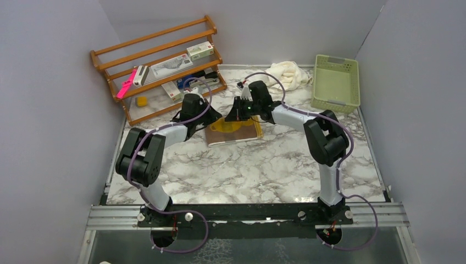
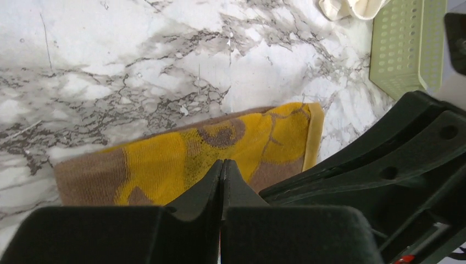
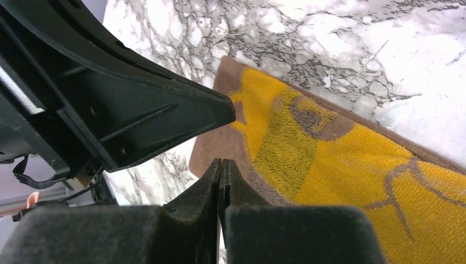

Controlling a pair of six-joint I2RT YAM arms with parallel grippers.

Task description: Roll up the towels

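A brown and yellow towel (image 1: 222, 137) lies folded into a flat rectangle on the marble table, its pale hem along the near side. In the left wrist view the towel (image 2: 156, 154) stretches beneath my left gripper, whose fingers are closed together with nothing showing between them. My right gripper is likewise shut over the towel (image 3: 286, 148), and no cloth shows between its tips. From above, the left gripper (image 1: 220, 116) and right gripper (image 1: 231, 117) are close together over the towel's far part. Whether either tip touches the cloth cannot be told.
A crumpled white towel (image 1: 288, 74) lies at the back beside an empty green basket (image 1: 336, 104). To the back left stands a wooden rack (image 1: 156, 59) holding boxes. The front of the table (image 1: 236, 176) is clear.
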